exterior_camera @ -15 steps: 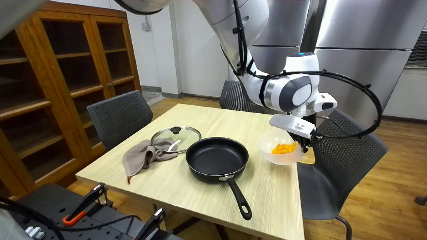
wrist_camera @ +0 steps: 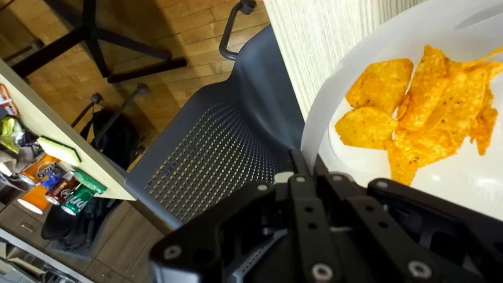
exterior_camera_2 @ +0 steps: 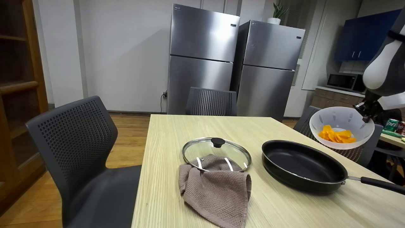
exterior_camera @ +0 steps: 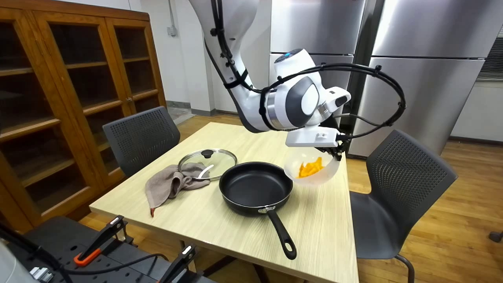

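Observation:
My gripper is shut on the rim of a translucent white bowl [exterior_camera: 325, 177]. Orange chips [wrist_camera: 424, 113] lie inside the bowl, gathered to one side. In exterior view 2 the bowl [exterior_camera_2: 317, 121] hangs tilted above the table, its opening turned partly toward the pan side. An empty black frying pan [exterior_camera: 256, 186] rests on the table, just left of the bowl in exterior view 1, its handle pointing toward the front edge.
A glass lid [exterior_camera_2: 216, 145] with a black knob lies partly over a crumpled brown cloth [exterior_camera_2: 218, 193], left of the pan. Dark chairs [exterior_camera: 405, 179] stand round the table [exterior_camera: 221, 226]. The table's far part is bare.
My arm has carried the bowl left and upward in exterior view 1, closer to the pan. The bowl has become more tilted. Pan, lid and cloth are unmoved.

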